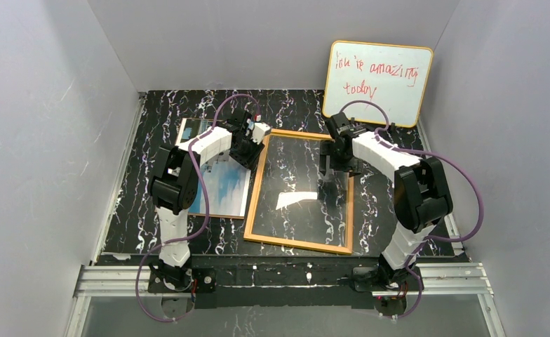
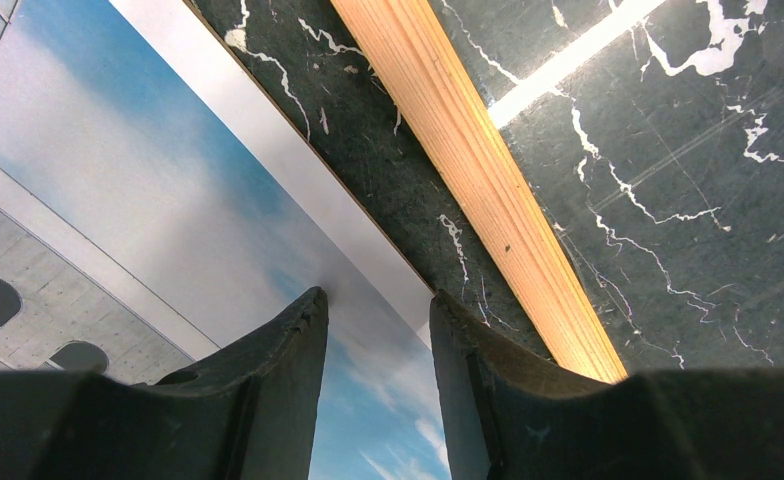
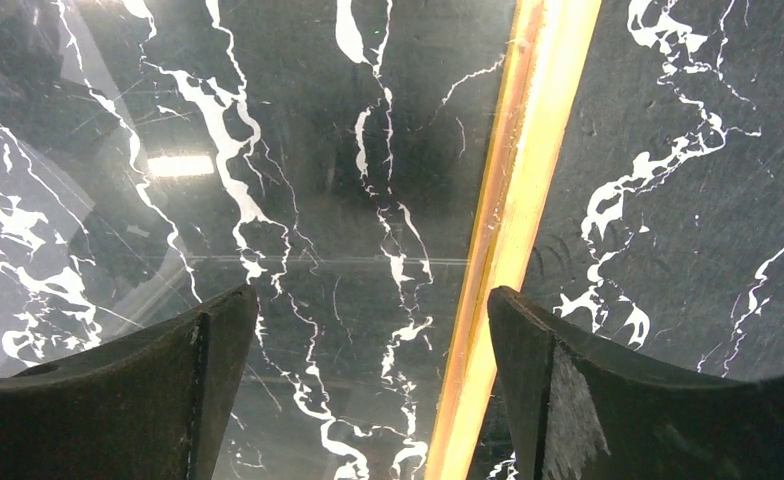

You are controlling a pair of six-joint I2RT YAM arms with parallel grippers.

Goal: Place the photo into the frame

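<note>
The photo (image 1: 223,193), a blue-and-white sky picture with a white border, lies flat at the left in the top view. To its right rests the empty wooden frame (image 1: 256,189), with dark marbled tabletop showing through its inside. My left gripper has its fingers apart over the photo's right border, beside the frame's left bar (image 2: 478,170); whether it touches the photo I cannot tell. Over the frame's upper right part hangs my right gripper, its fingers well apart with nothing between them. The frame's right bar (image 3: 523,230) passes under its right finger.
A whiteboard (image 1: 377,81) with red writing leans at the back right. Grey walls (image 1: 111,63) enclose the table. A strip of marbled tabletop (image 1: 384,217) lies bare to the right of the frame. Bright reflections show inside the frame.
</note>
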